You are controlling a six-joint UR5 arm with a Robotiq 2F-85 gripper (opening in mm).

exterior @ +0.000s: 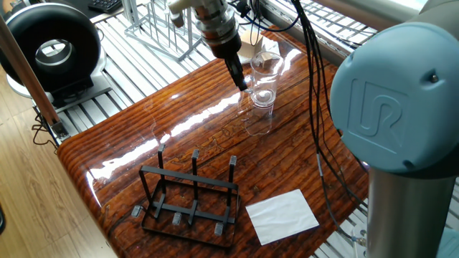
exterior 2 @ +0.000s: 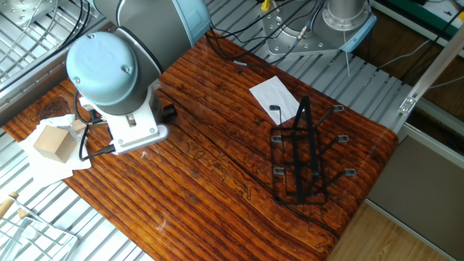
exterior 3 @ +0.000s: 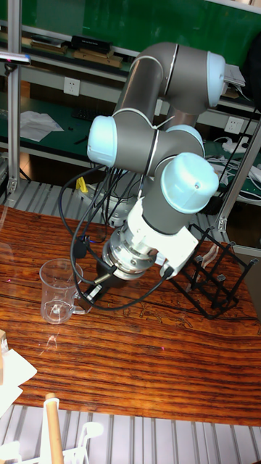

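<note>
A clear plastic cup [exterior: 266, 68] stands upright on the glossy wooden table [exterior: 143, 143]. In exterior view 3 the cup [exterior 3: 57, 292] has its handle toward my arm. My gripper [exterior: 244, 89] points down beside the cup, its dark fingertips close to the handle side. Seen in exterior view 3, the gripper [exterior 3: 92, 293] is just by the handle; whether it touches cannot be made out. The gap between the fingers does not show clearly. In exterior view 2 my arm hides the cup and the fingers. A black metal rack [exterior: 190, 204] with upright prongs stands well away from the cup.
A white sheet [exterior: 282, 216] lies flat near the rack. At the table's far edge a wooden block [exterior 2: 55, 143] rests on white paper. Dark cables [exterior: 315, 93] hang near my arm. Bare wood lies between cup and rack.
</note>
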